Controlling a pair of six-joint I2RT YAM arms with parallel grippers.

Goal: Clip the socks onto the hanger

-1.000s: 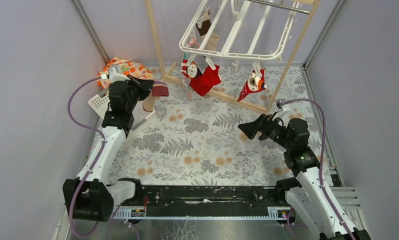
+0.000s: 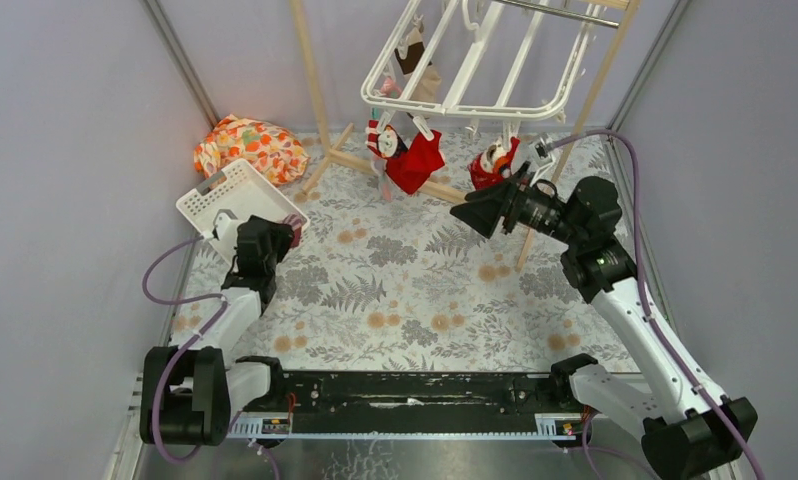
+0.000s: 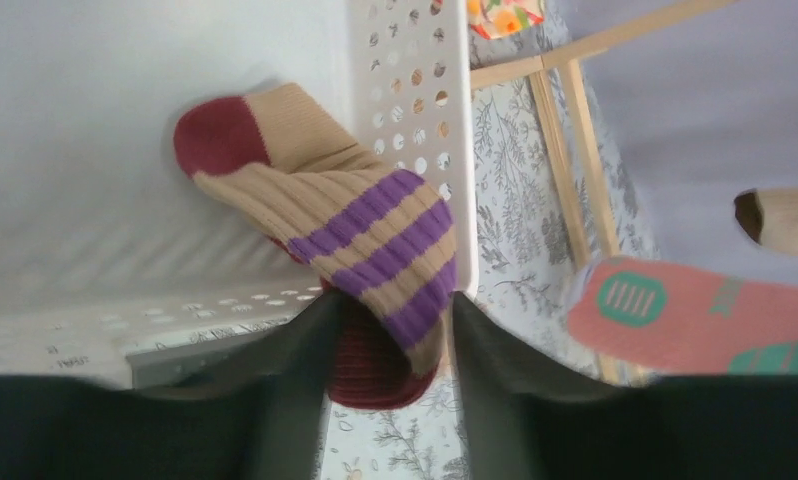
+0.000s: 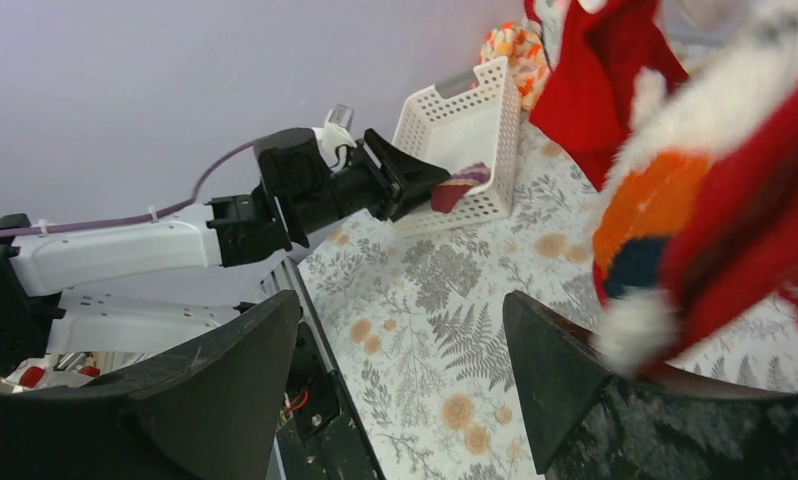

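Observation:
My left gripper (image 2: 275, 235) is low at the white basket (image 2: 190, 208). In the left wrist view a tan and purple striped sock with maroon (image 3: 375, 230) lies over the basket's corner between its blurred fingers; whether they grip it I cannot tell. My right gripper (image 2: 480, 220) is raised, part open, just below and left of a red sock (image 2: 490, 170) clipped on the white hanger (image 2: 455, 105); that sock fills the right of the right wrist view (image 4: 715, 220). More red socks (image 2: 415, 160) hang left of it.
An orange floral bundle (image 2: 250, 150) lies behind the basket. A wooden stand (image 2: 315, 80) carries the hanger. The middle of the patterned floor (image 2: 385, 290) is clear.
My left gripper has come down from above the basket with the striped sock. My right gripper has risen toward the right hanging sock.

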